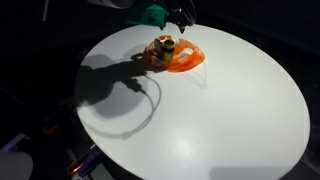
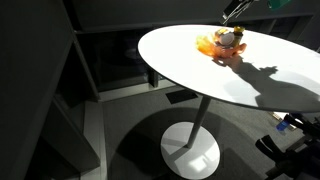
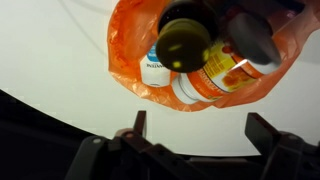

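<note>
An orange plastic bag (image 1: 187,62) lies spread on the round white table, with several bottles and containers standing or leaning on it. In the wrist view these include a dark bottle with an olive-coloured cap (image 3: 183,45), a small white bottle (image 3: 154,72) and an orange-and-white container (image 3: 226,72). My gripper is open, its two fingers far apart with only table and dark background between them. It hangs above the far side of the table, off the bag's edge. Exterior view 2 shows the orange bag (image 2: 210,46) with the items clustered on it.
The round white table (image 1: 200,120) is otherwise bare, with wide free room toward the front and right. The arm and its cable cast shadows over the left part. A pedestal base (image 2: 190,150) holds up the table.
</note>
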